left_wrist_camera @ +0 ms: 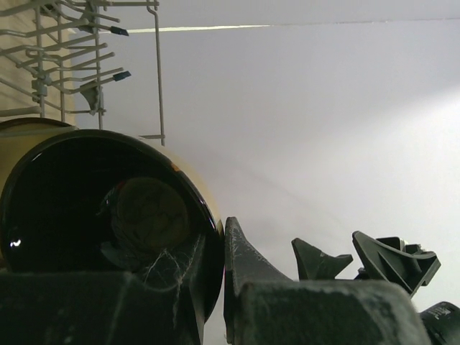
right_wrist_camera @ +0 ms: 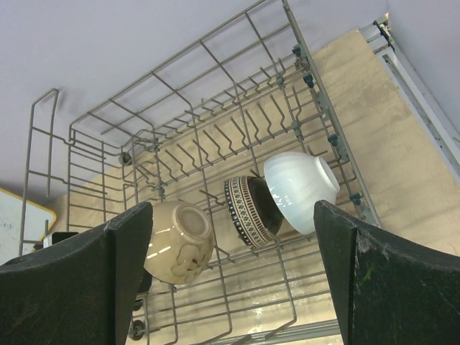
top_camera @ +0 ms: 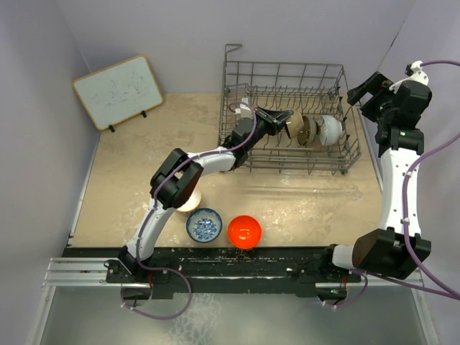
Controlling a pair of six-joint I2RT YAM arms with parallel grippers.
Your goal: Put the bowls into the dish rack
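My left gripper (top_camera: 277,121) is inside the dish rack, shut on the rim of a tan bowl whose dark glossy inside fills the lower left wrist view (left_wrist_camera: 86,201). To its right in the rack stand a patterned bowl (right_wrist_camera: 243,212) and a white bowl (right_wrist_camera: 298,187). On the table in front lie a blue bowl (top_camera: 204,226), an orange bowl (top_camera: 244,231) and a pale bowl (top_camera: 190,201), partly hidden by my left arm. My right gripper (top_camera: 366,97) stands open above the rack's right edge, empty.
The table (top_camera: 316,208) is clear in front of the rack at the right and to its left. A whiteboard (top_camera: 117,91) stands at the back left. Walls close in the sides and back.
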